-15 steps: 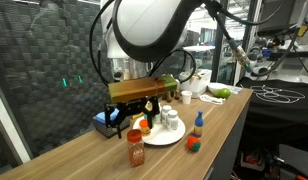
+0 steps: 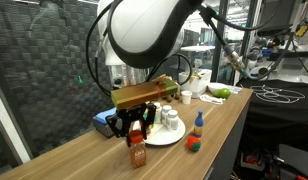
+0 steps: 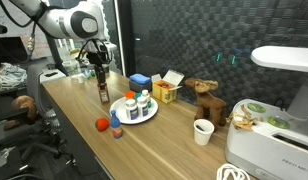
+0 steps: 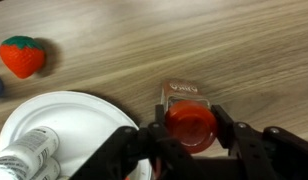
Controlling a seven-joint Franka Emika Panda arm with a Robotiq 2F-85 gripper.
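A bottle with an orange-red cap (image 4: 191, 124) stands upright on the wooden table beside the white plate (image 2: 172, 141). My gripper is over it from above, shut on its capped top, with a dark finger at either side. Below the fingers, the bottle's reddish body (image 2: 138, 155) shows in the first exterior view. The second exterior view has the bottle (image 3: 104, 94) under the gripper (image 3: 100, 78), near the far end of the table. Its base appears to rest on the wood.
White bottles (image 4: 34, 146) stand on the plate. A toy strawberry (image 4: 22, 56) and a blue bottle (image 2: 198, 124) lie to one side. Behind are a blue container (image 3: 140, 80), a yellow box (image 3: 167, 91), a brown plush toy (image 3: 204, 102) and a white cup (image 3: 203, 131). Bare wood lies in front.
The gripper's fingers stood apart around the bottle's top before; now they have come together on the cap. The bottle stays in about the same place.
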